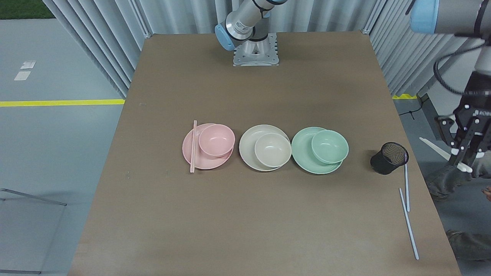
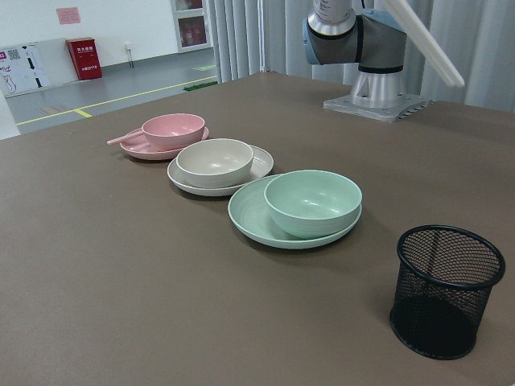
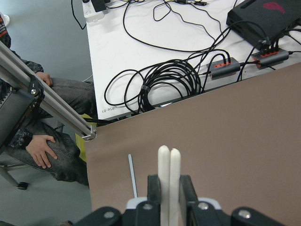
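Note:
My gripper is beyond the right edge of the table in the front view, its long white fingers together with no object visible between them. On the table, pink chopsticks (image 1: 193, 147) rest on a pink plate with a pink bowl (image 1: 216, 138). A white bowl (image 1: 272, 151) on a white plate and a green bowl (image 1: 330, 146) on a green plate sit beside them. A black mesh cup (image 1: 386, 158) stands at the right, near two pale rods (image 1: 409, 225).
The near and far table surface (image 1: 257, 220) is clear. My own arm (image 1: 241, 25) stands at the back. In the wrist view, a white table (image 3: 131, 47) holds cables and boxes, and a seated person is beside it.

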